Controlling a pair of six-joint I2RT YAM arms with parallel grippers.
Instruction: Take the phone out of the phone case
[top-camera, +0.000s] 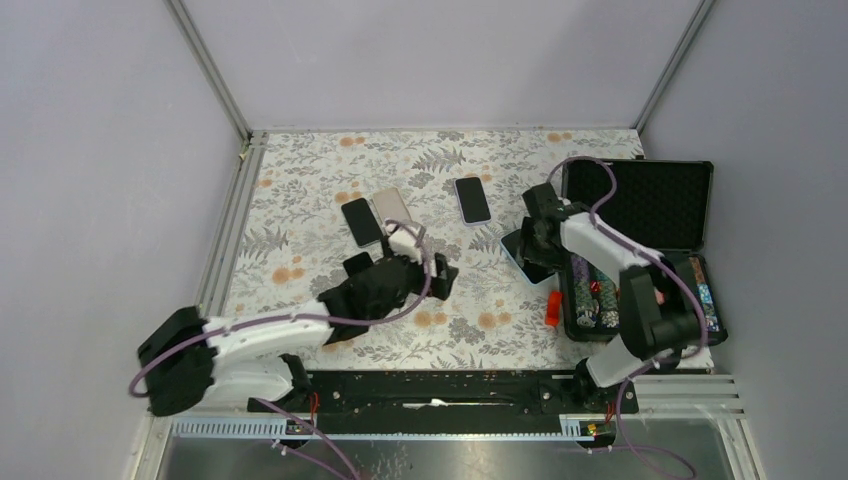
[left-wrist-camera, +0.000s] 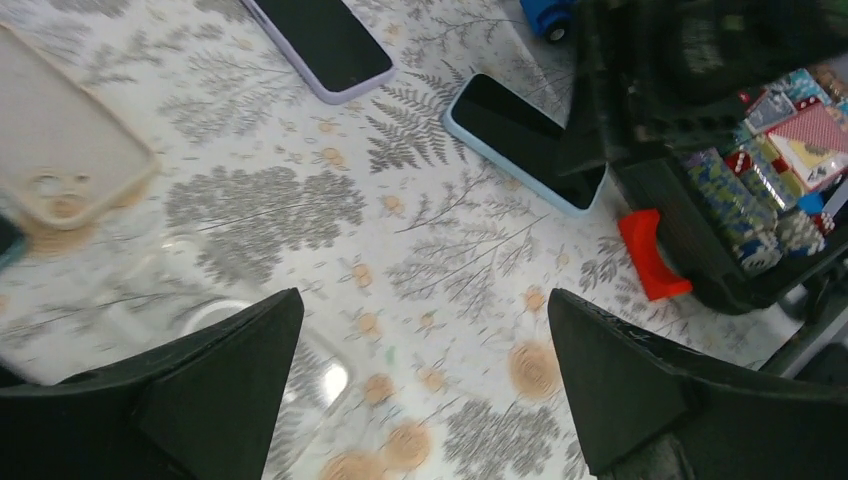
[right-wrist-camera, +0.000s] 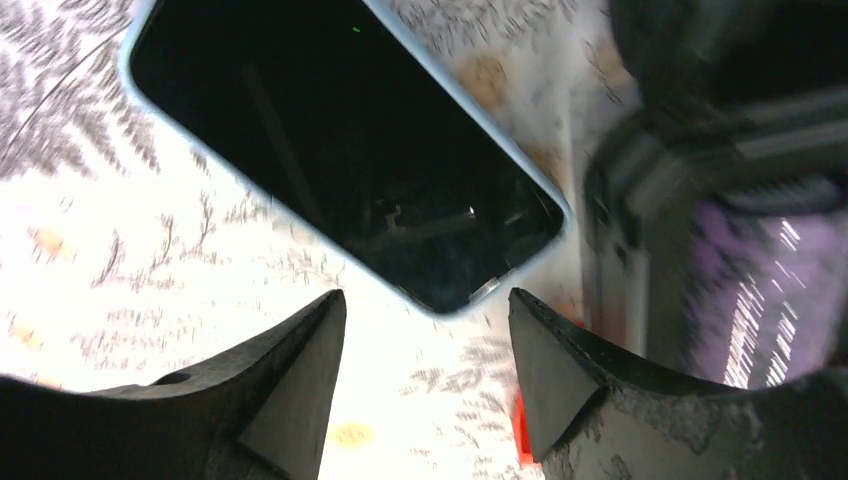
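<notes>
A dark phone with a light blue rim (right-wrist-camera: 340, 150) lies beside the black accessory case; my right gripper is low at its near corner, fingers apart with nothing seen held between them. The same phone (left-wrist-camera: 520, 140) is right of centre in the left wrist view. My left gripper hangs open over the table. Below it is a blurred transparent case (left-wrist-camera: 230, 340). A lilac-rimmed phone (left-wrist-camera: 320, 50), a beige case (left-wrist-camera: 70, 140) and another dark phone (top-camera: 360, 222) also lie on the table.
The open black case (top-camera: 635, 200) with small boxed items fills the right side. A red object (top-camera: 552, 308) lies by its left wall. The table's middle front and far left are clear.
</notes>
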